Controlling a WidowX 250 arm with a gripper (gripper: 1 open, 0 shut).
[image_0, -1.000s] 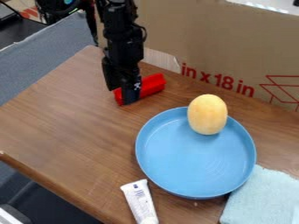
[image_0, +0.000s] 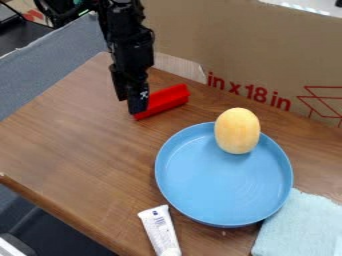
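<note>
The black gripper (image_0: 136, 100) reaches down from the top left and is low over the table, at the left end of a red rectangular block lying on the wood. Whether its fingers are apart or closed on anything is hard to make out. A blue plate (image_0: 214, 191) sits at the right with a pale yellow oval object (image_0: 237, 130) on its back part.
A white tube (image_0: 159, 231) lies at the front edge, and a light blue cloth (image_0: 297, 230) at the right front. A cardboard box wall (image_0: 254, 45) stands behind. The wooden table (image_0: 74, 145) is clear on the left.
The gripper is a little higher now than a second ago. The red object, plate and other things look unmoved.
</note>
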